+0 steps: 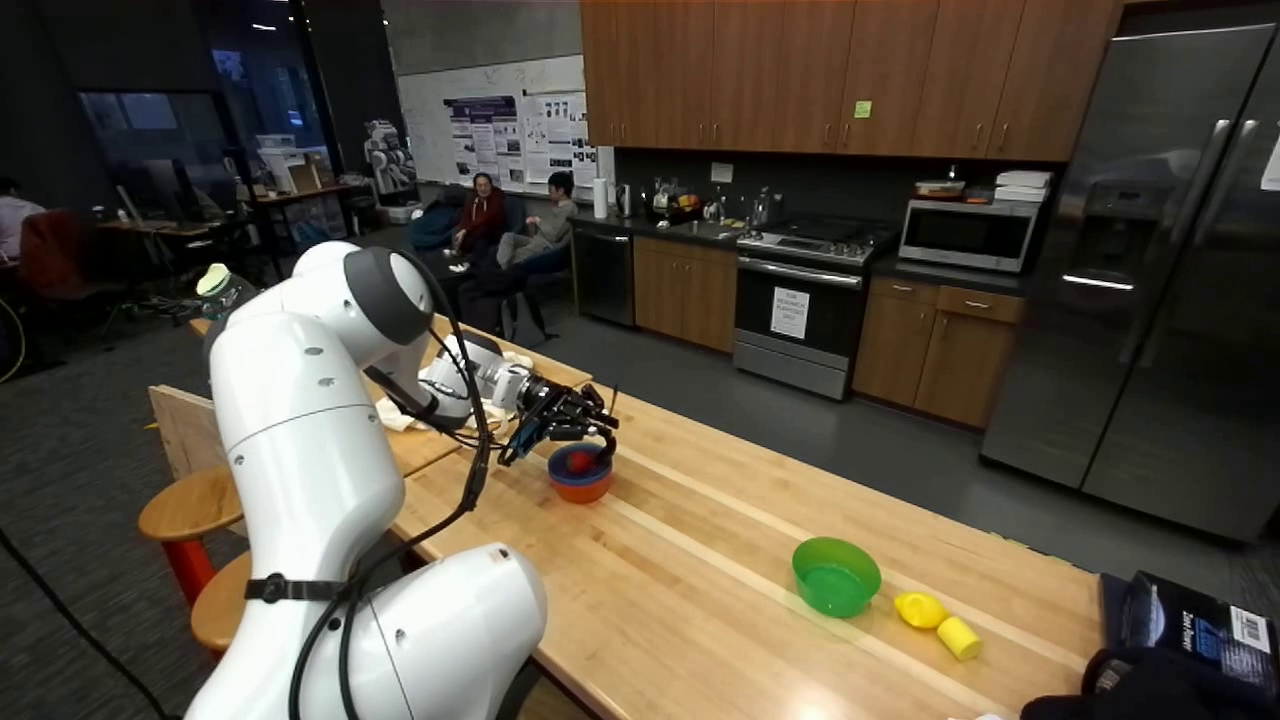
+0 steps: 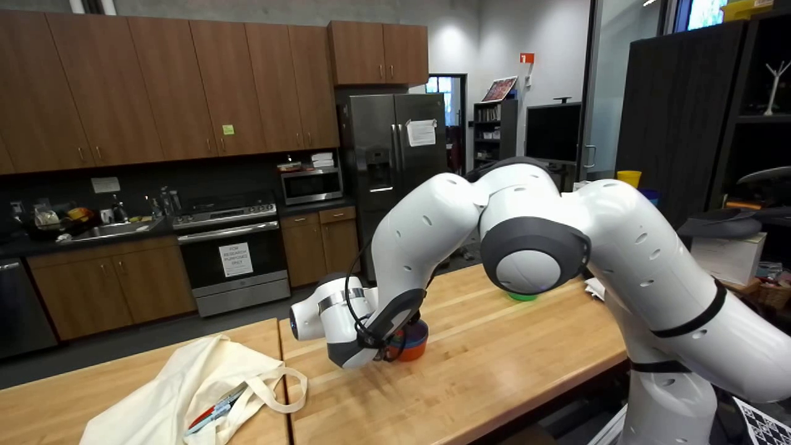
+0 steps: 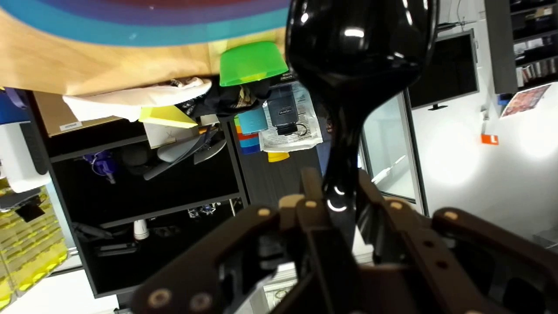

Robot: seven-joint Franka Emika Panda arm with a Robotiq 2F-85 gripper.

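Note:
A shiny black ladle (image 3: 361, 42) rises from between the fingers of my gripper, which is shut on its handle. In exterior view 1 my gripper (image 1: 596, 420) hangs over a blue bowl (image 1: 561, 461) nested in an orange-red bowl (image 1: 582, 492). Something red (image 1: 581, 462) lies inside the blue bowl. The ladle's dark end (image 1: 606, 451) is at the bowl's right rim; whether it touches cannot be told. The wrist view shows the bowl's blue rim (image 3: 130, 37) close up at the top. In exterior view 2 my arm mostly hides the gripper.
Farther right on the table are a green bowl (image 1: 836, 578), a yellow lemon-like object (image 1: 920, 610) and a yellow cylinder (image 1: 959, 637). A cream cloth bag (image 2: 178, 385) lies on the adjoining table. Bare wood separates the nested bowls from the green one.

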